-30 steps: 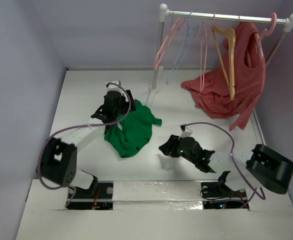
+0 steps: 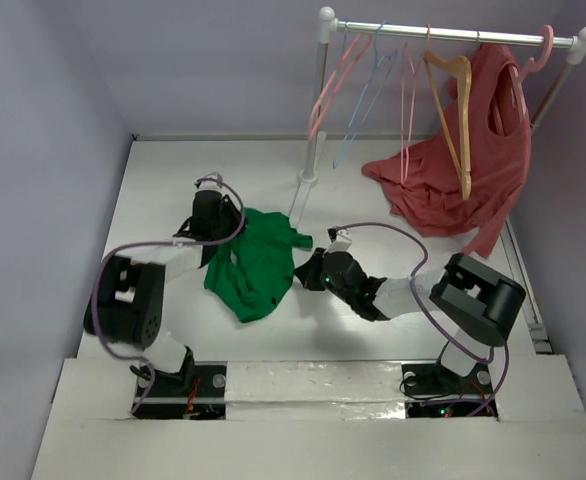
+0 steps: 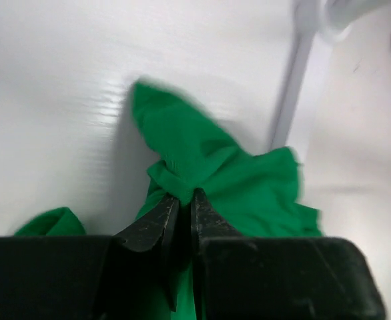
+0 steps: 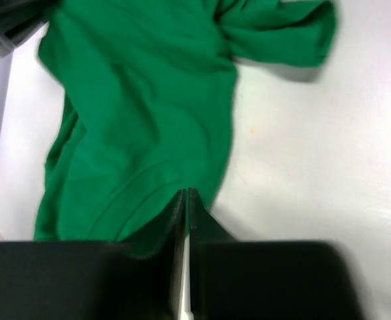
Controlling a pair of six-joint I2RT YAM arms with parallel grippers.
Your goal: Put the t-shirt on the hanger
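The green t-shirt (image 2: pixel 258 265) lies crumpled on the table, left of the rack's post. At its upper left, my left gripper (image 2: pixel 241 220) is shut on a bunched fold; the left wrist view shows the green cloth (image 3: pixel 189 157) gathered between the dark fingertips. My right gripper (image 2: pixel 301 272) is at the shirt's right edge. Its fingers are shut, with no cloth visible between them in the right wrist view, where the shirt (image 4: pixel 162 127) spreads just beyond the tips. From the rack hang pink hangers, a blue hanger (image 2: pixel 368 85) and a wooden hanger (image 2: pixel 458 120).
A white rack (image 2: pixel 453 34) stands at the back, its foot (image 2: pixel 301 200) reaching close to the shirt. A red garment (image 2: pixel 483 150) hangs at the rack's right and trails onto the table. Bare table lies in front of the shirt.
My right gripper has moved left to the shirt's edge and its fingers have come together. The left gripper has shifted left and slightly down, and the shirt has been drawn a little left.
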